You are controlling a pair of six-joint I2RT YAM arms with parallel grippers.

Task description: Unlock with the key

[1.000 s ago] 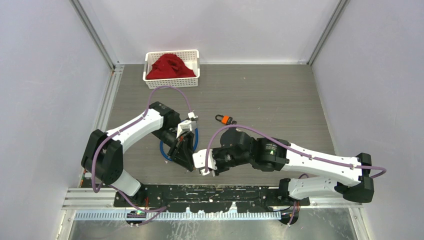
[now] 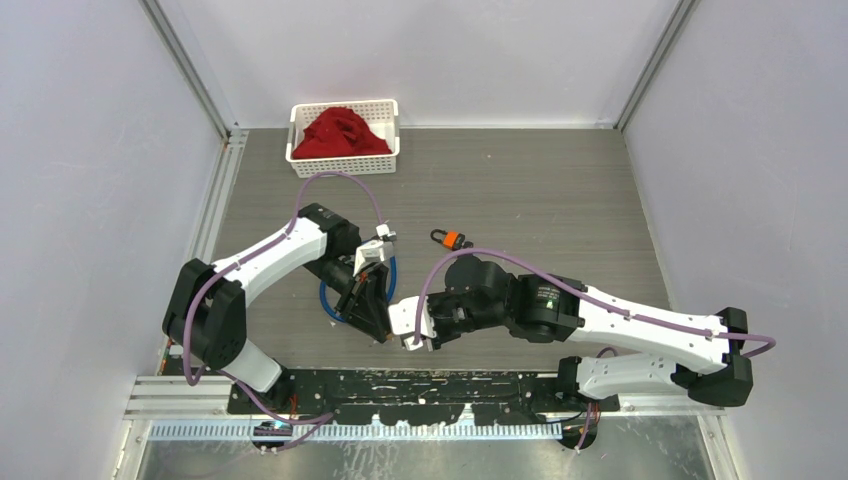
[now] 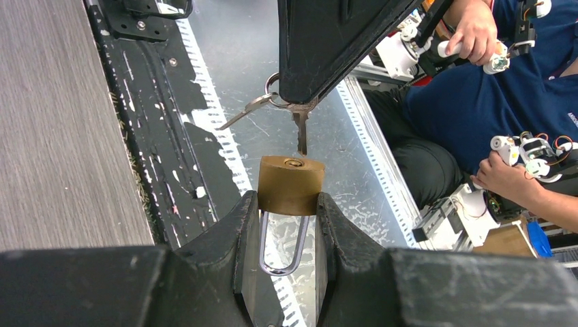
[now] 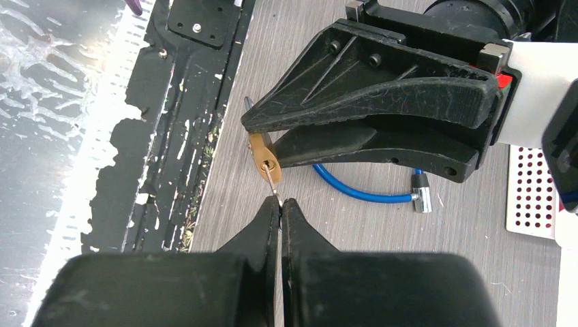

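A brass padlock (image 3: 290, 184) with a steel shackle is held in my left gripper, its keyhole facing my right gripper. In the right wrist view the padlock (image 4: 262, 153) sits between the left gripper's black fingers. My right gripper is shut on a key (image 4: 271, 180), whose blade points at the keyhole. In the left wrist view the key (image 3: 300, 133) is just above the lock, with a ring and a second key hanging beside it. From the right wrist view I cannot tell whether the tip touches the keyhole.
A blue cable lock (image 4: 361, 194) lies on the table below the left gripper. An orange-and-black lock (image 2: 452, 240) lies near the table's middle. A white basket (image 2: 343, 165) with red cloth stands at the back left. The back right is clear.
My right arm has shifted very slightly to the right in the top view. The left arm looks unchanged.
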